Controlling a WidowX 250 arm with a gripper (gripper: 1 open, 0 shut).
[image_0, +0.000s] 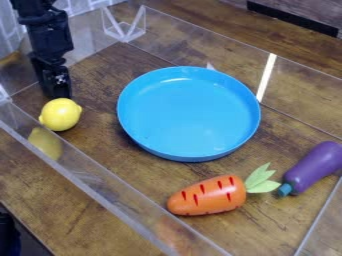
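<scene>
My black gripper (40, 70) is at the upper left, above and behind a yellow lemon (59, 114) on the wooden surface. Whether its fingers are open or shut is unclear in the dark blur. A blue round plate (189, 112) lies in the middle. A toy carrot (207, 198) with green leaves lies at the bottom, and a purple eggplant (315, 166) is at the right.
Clear plastic walls (126, 212) enclose the area along the left and front. Bare wood (274, 55) lies at the back right and between the plate and the carrot.
</scene>
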